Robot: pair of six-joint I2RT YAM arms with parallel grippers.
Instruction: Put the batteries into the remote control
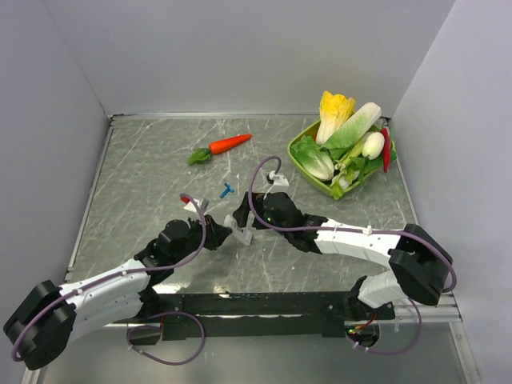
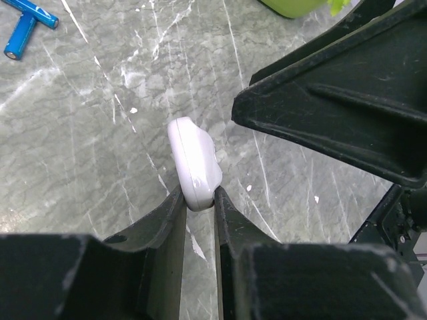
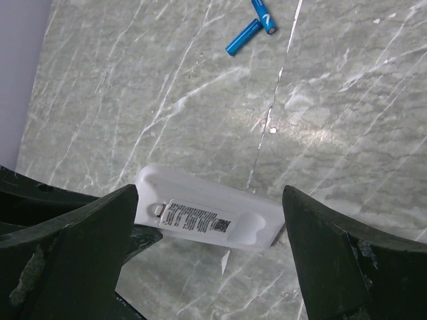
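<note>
The white remote control (image 1: 240,232) is between the two arms in the top view. My left gripper is shut on one end of it, the rest pointing forward from the fingertips. From the right wrist view, the remote's back (image 3: 190,183) faces the camera, showing a barcode label and a small tab. My right gripper stands wide open, one finger (image 3: 110,220) near each end of the remote, gripping nothing; whether either finger touches it, I cannot tell. Two blue batteries (image 1: 227,190) lie on the table, close together, beyond the grippers.
A carrot (image 1: 230,144) lies farther back on the marble table (image 1: 144,168). At the back right stands a green basket (image 1: 302,170) full of vegetables. The table's left part is clear. Both grippers are very close to each other.
</note>
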